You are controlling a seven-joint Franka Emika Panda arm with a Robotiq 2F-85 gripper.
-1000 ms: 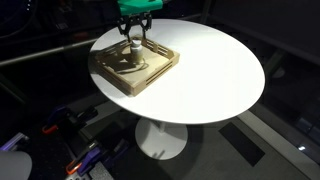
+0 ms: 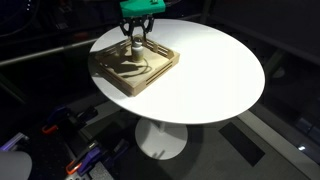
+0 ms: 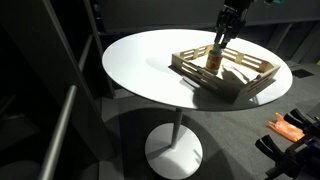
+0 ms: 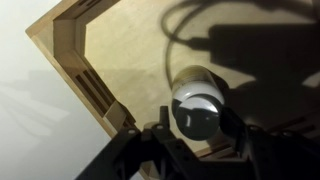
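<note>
A small orange bottle with a pale top stands upright inside a shallow wooden tray. In exterior view 1 the bottle is near the tray's far side. My gripper points down at the bottle's top. Seen from the wrist, the bottle shows its round top at the fingertips, one dark finger to its left and the other to its right. The fingers stand part open; whether either finger touches the bottle cannot be made out.
Low slatted walls surround the bottle on the tray. The round white table is bare to the right of the tray in exterior view 1. On the floor lies an orange object.
Over the last second my gripper has shifted slightly to the right and down over the bottle in exterior view 1. The bottle and tray stay in place.
</note>
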